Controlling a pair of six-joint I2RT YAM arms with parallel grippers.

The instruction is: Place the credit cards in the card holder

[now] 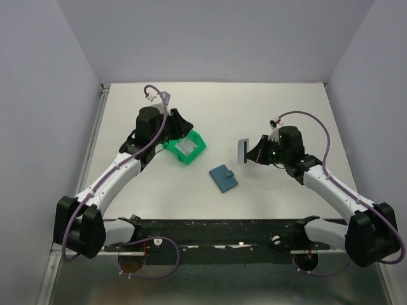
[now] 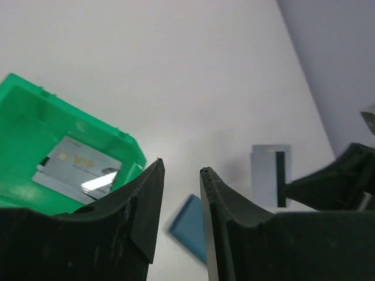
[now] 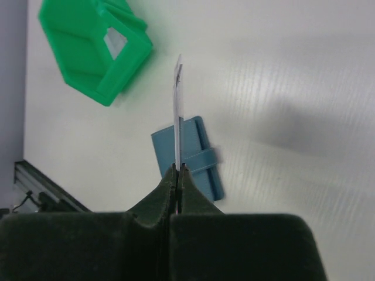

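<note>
A thin silvery card stands on edge in my right gripper, which is shut on it. In the right wrist view the card appears edge-on above the fingertips. The blue card holder with its strap lies flat on the table, below and left of that card. Inside the green box lie further silvery cards, the top one marked VIP. My left gripper is partly open beside the box, nothing between its fingers. Its arm covers the box's upper left in the top view.
The white table is clear behind the holder and along its right side. A dark strip runs along the front edge. Grey walls rise on both sides.
</note>
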